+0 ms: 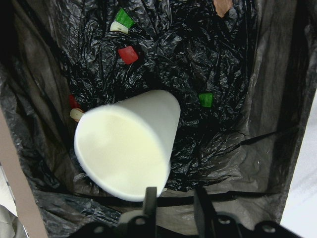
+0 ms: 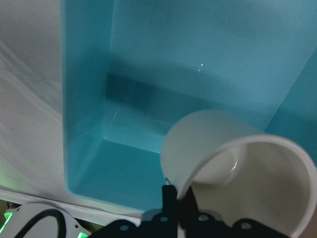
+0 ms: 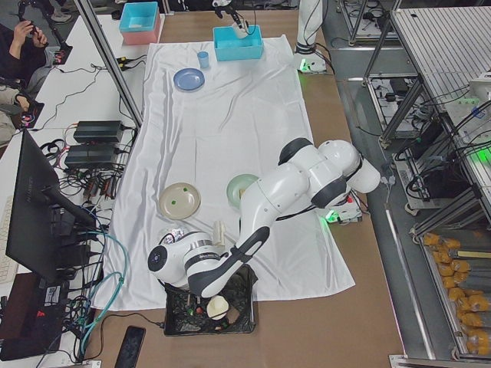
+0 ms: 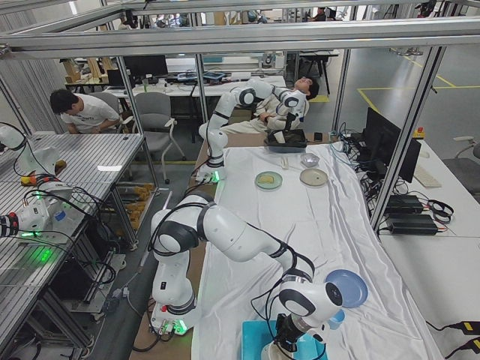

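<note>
A white cup (image 1: 126,144) is falling, tilted, into a black-lined bin (image 3: 173,322) with small coloured scraps. In the left wrist view my left gripper is just behind it, fingers apart with nothing seen between them. My right gripper is shut on the rim of a white cup (image 2: 218,134), held tilted at the blue bin (image 2: 131,173) at the table's far end.
A beige plate (image 3: 179,201), a green plate (image 4: 268,179), a blue plate (image 3: 189,79) and a blue cup (image 3: 202,60) stand on the white cloth. The middle of the cloth is clear.
</note>
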